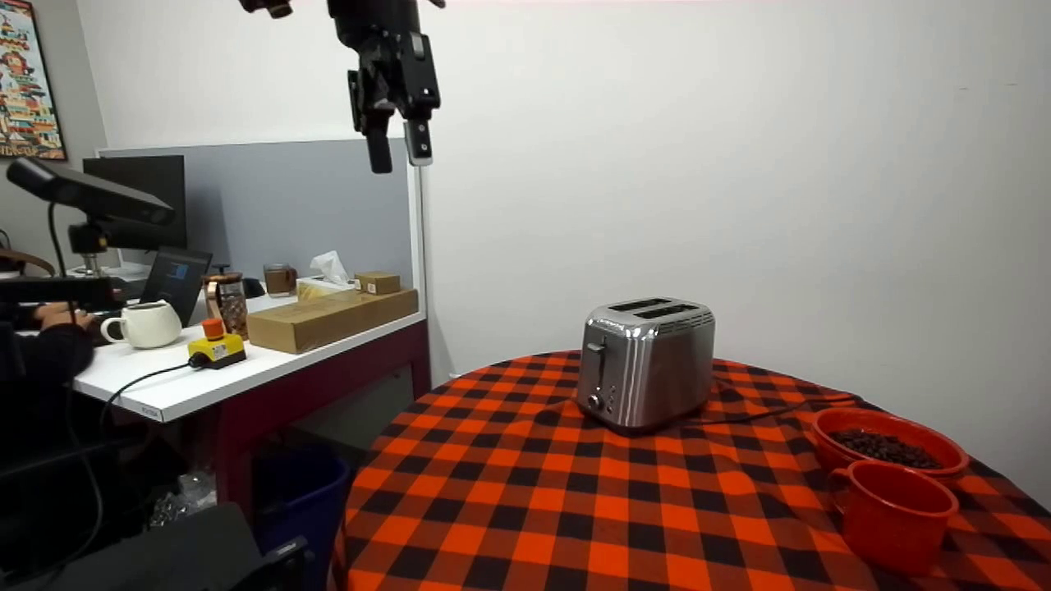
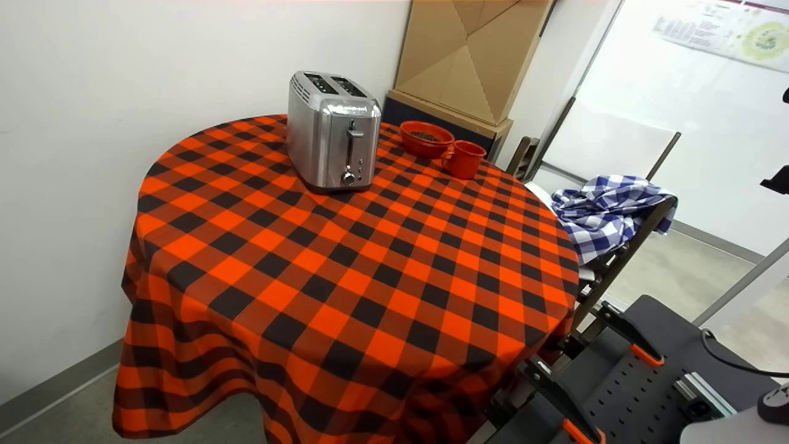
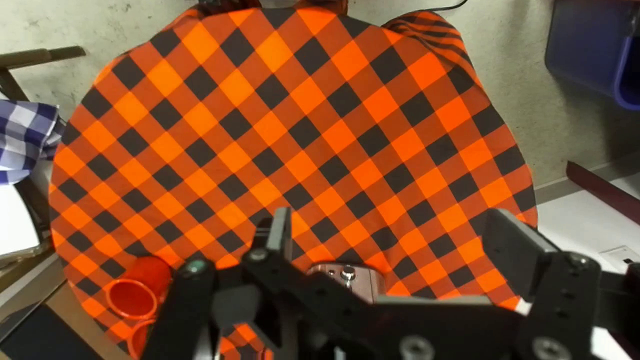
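Note:
High above the table's left side in exterior view 1, my gripper (image 1: pixel 399 153) points downward, open and empty. Its fingers stand wide apart in the wrist view, the left finger (image 3: pixel 277 234) over the checked cloth and clear of every object. A silver two-slot toaster (image 1: pixel 645 364) stands upright at the back of the table; in the wrist view my gripper's body covers most of it. A red mug (image 1: pixel 897 517) stands on the right side of the table. Close behind it is a red bowl (image 1: pixel 951 455) with dark beans inside.
The round table wears a red-and-black checked cloth (image 2: pixel 296 277), its front and middle bare. From the toaster a dark cord (image 1: pixel 759 414) runs right. A white desk (image 1: pixel 167 389) adjoins on the left; a cardboard panel (image 2: pixel 451 59) stands behind the bowl.

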